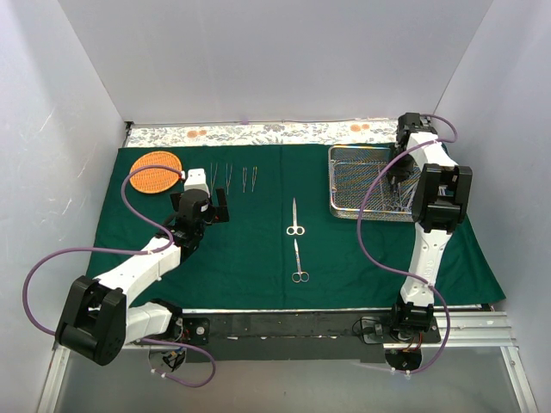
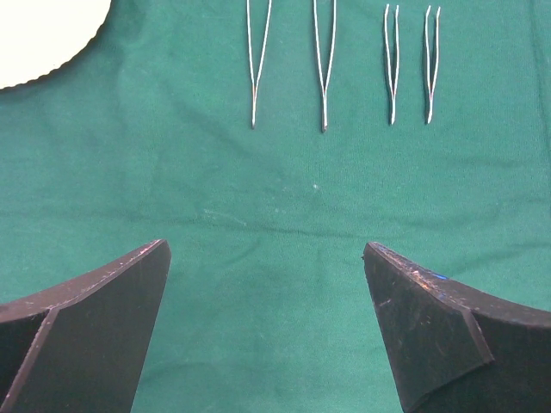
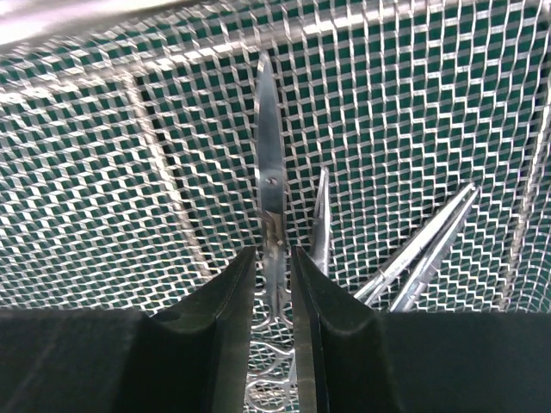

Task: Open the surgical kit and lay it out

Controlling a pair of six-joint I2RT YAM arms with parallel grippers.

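In the right wrist view, scissors [image 3: 270,155] lie on the mesh floor of the wire tray [image 1: 334,185]. My right gripper is open by a narrow gap, its fingers [image 3: 225,297] either side of the scissors' shank near the handle rings. Whether they touch the metal is unclear. Just to the right lies another slim instrument [image 3: 321,225], and further right a tweezer-like pair [image 3: 422,249]. My left gripper stands wide open and empty above the green cloth. Beyond it several tweezers [image 2: 324,77] lie in a row.
Two scissors, the upper [image 1: 294,217] and the lower [image 1: 299,262], rest mid-cloth. An orange round lid [image 1: 155,172] sits at the back left. Bare green cloth [image 1: 245,258] spreads between the left arm and these scissors. The tray's metal rim [image 3: 52,21] runs close by.
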